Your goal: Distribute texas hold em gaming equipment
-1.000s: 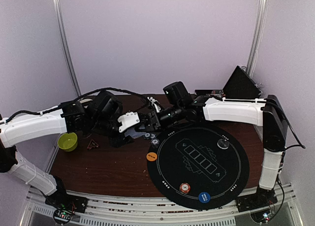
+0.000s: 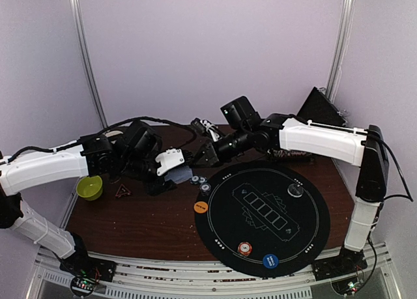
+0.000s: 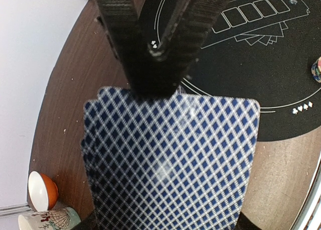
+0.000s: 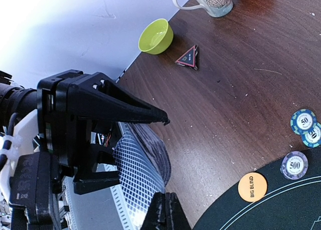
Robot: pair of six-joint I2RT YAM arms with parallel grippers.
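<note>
The deck of playing cards (image 3: 170,160), with blue-and-white checked backs, fills the lower half of the left wrist view, its edges slightly fanned. My left gripper is shut on it, holding it raised and tilted in the right wrist view. My right gripper is shut beside the deck's edge, nothing between its fingers. From the left wrist camera, those dark fingers (image 3: 150,64) reach in from above and overlap the deck's far edge. The top card is still with the deck, outside them. In the top view both wrists meet left of the round black mat (image 2: 306,227).
A "BIG BLIND" disc (image 4: 252,187), a 500 chip (image 4: 294,165) and 50 chips (image 4: 304,121) lie near the mat's left edge. A red chip (image 2: 244,248) and blue disc (image 2: 270,260) sit at its front. Bare wood surrounds the green bowl (image 2: 89,187) and triangular box (image 4: 188,56).
My right gripper has drawn back from the deck, to the right in the top view. Its fingers closed at the deck's edge but missed the top card and came away empty. The left gripper and deck have barely moved.
</note>
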